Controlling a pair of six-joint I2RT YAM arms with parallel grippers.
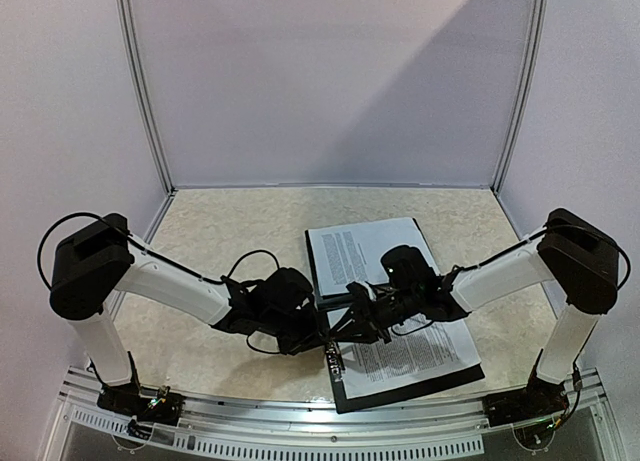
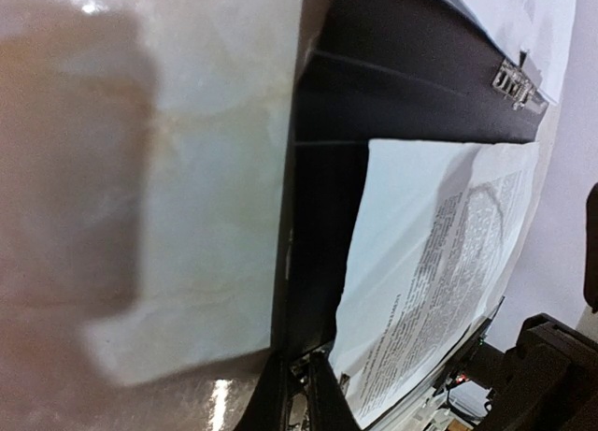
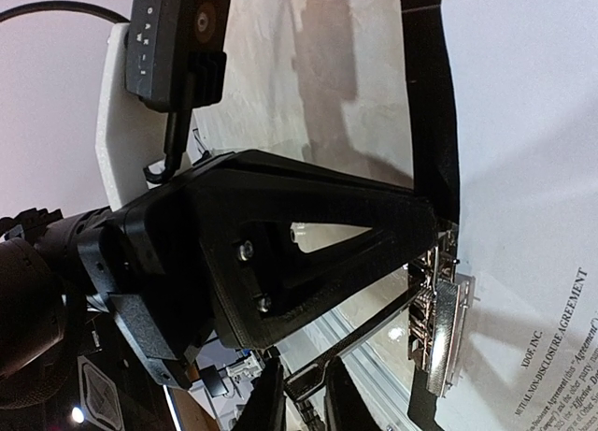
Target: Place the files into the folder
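The black folder (image 1: 400,392) lies spread open, with a printed sheet on each half. In the right wrist view the near sheet (image 3: 523,216) shows its heading. A metal clip (image 3: 448,333) sits on the near half along its left edge, by the sheet's margin. My left gripper is at this clip, its tips parted by a narrow gap; whether they touch it I cannot tell. My right gripper (image 1: 345,329) hovers beside it over the near sheet, fingers parted, the clip's metal lever seen between them.
The far half carries another sheet (image 1: 365,251), under a second metal clip (image 2: 512,81). Both gripper bodies crowd close together over the folder's left edge. Bare table (image 1: 220,241) lies to the left and behind. A metal rail (image 1: 250,412) runs along the front.
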